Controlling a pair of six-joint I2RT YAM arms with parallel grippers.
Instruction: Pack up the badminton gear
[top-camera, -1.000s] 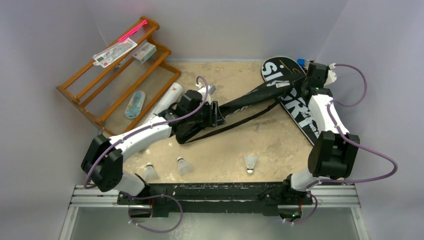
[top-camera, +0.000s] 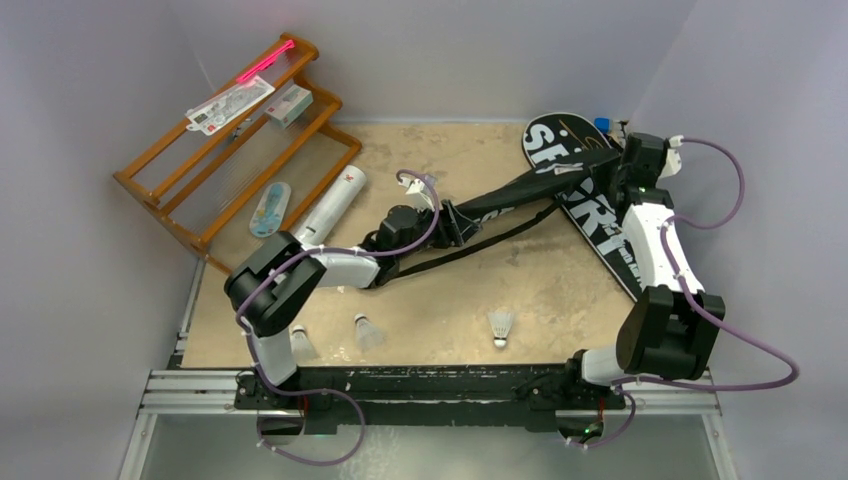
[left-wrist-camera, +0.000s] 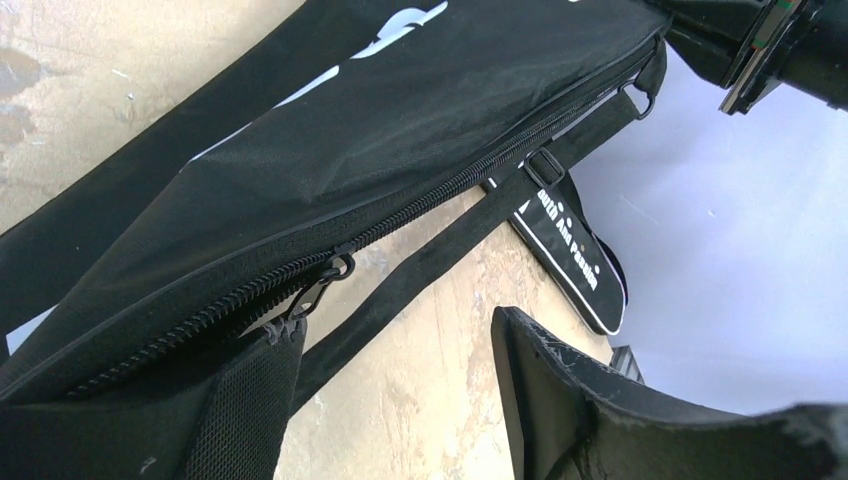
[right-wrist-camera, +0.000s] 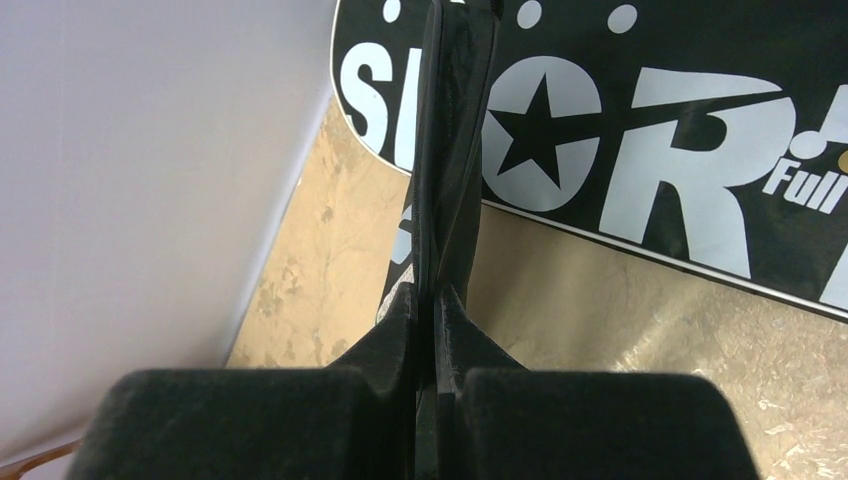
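Observation:
A long black racket bag (top-camera: 540, 183) stretches across the table; its zipper runs along one edge in the left wrist view. My right gripper is shut on the bag's far-right end, which is held up over a black case. The left gripper stands open beside the bag's side. A zipper pull (left-wrist-camera: 318, 283) hangs right at the tip of its left finger, not visibly pinched. The bag's strap (left-wrist-camera: 430, 270) passes behind the gap between the left gripper's fingers. Three white shuttlecocks lie in front: one (top-camera: 500, 327) right of centre, two (top-camera: 368, 331) further left.
The black case with white lettering (top-camera: 608, 228) lies under the right arm. To the left, a white tube (top-camera: 333, 204) leans by a wooden rack (top-camera: 322, 122) bearing small packages. The table's front middle is mostly bare.
My left gripper has moved right along the bag, opened wider, and come close to the zipper pull. The right gripper, still on the bag's end, has shifted slightly right.

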